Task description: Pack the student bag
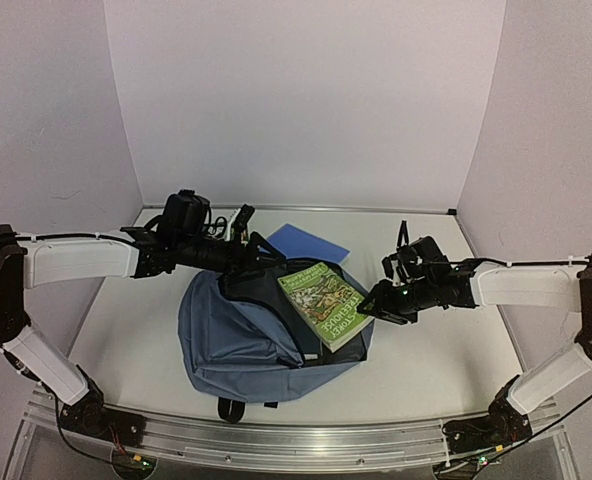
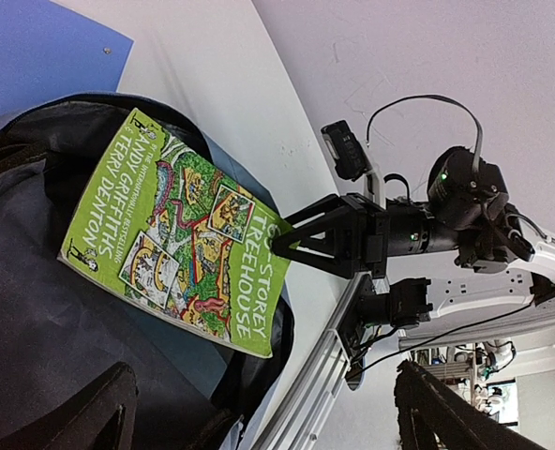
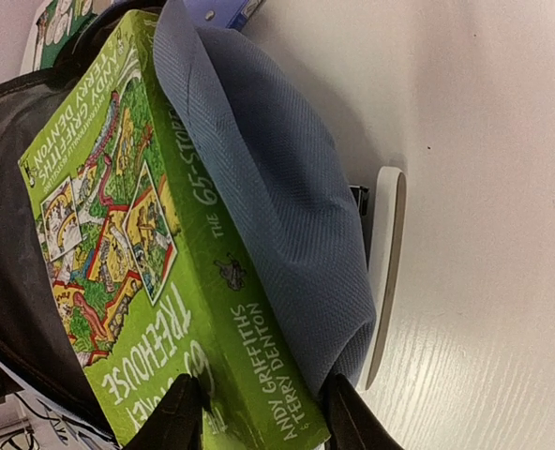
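A blue-grey backpack (image 1: 226,345) lies on the table with its dark main compartment open. Inside that opening rests a thick green book (image 1: 324,300), cover up and slanted. My right gripper is shut on the book's near right corner, one finger (image 3: 179,412) over the cover and the other past the spine. In the left wrist view the right gripper's fingers (image 2: 301,230) meet the book's edge. Over the bag's upper left rim is my left gripper (image 1: 261,250), its fingers (image 2: 442,408) spread wide, no object between them; whether they touch the fabric cannot be told.
Behind the bag lies a blue book (image 1: 306,243) on the white table. A bag flap (image 3: 287,216) stands up along the book's spine. Bare table (image 1: 436,370) extends to the right, and a metal rail (image 1: 296,440) runs along the front.
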